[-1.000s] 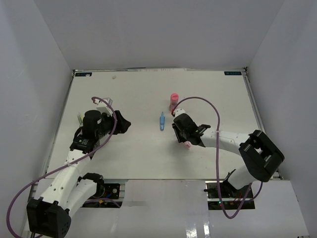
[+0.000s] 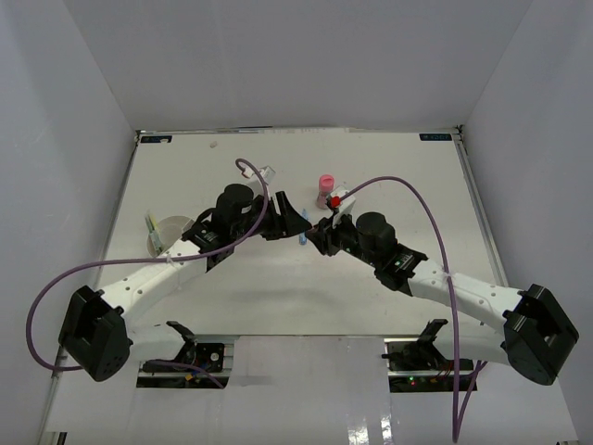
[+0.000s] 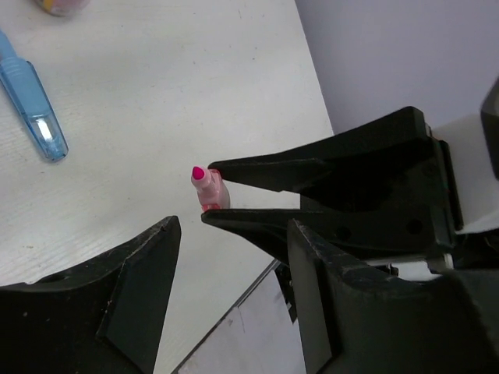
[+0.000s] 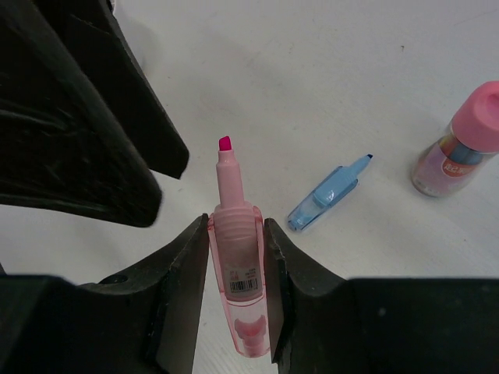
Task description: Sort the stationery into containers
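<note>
Between the fingers of my right gripper is a pink marker [image 4: 236, 265], its magenta tip uncovered and pointing away from the fingers. My left gripper is open, its fingers on either side of a gap with the marker's tip beyond them in the left wrist view. Close together above the table's middle, the two grippers face each other in the top view. A blue marker [image 4: 331, 191] lies on the table just behind them. At the left stands a round white container [image 2: 174, 229] with a few pens in it, partly behind my left arm.
A pink-lidded jar [image 2: 325, 188] stands behind the grippers, with the blue marker near it. Bare table [image 2: 408, 176] spreads to the right and in front. Grey walls close in the sides and back.
My left gripper has opened and come right to the table's middle, facing the right one. The right gripper, earlier down at the pink marker, has lifted it and shifted left.
</note>
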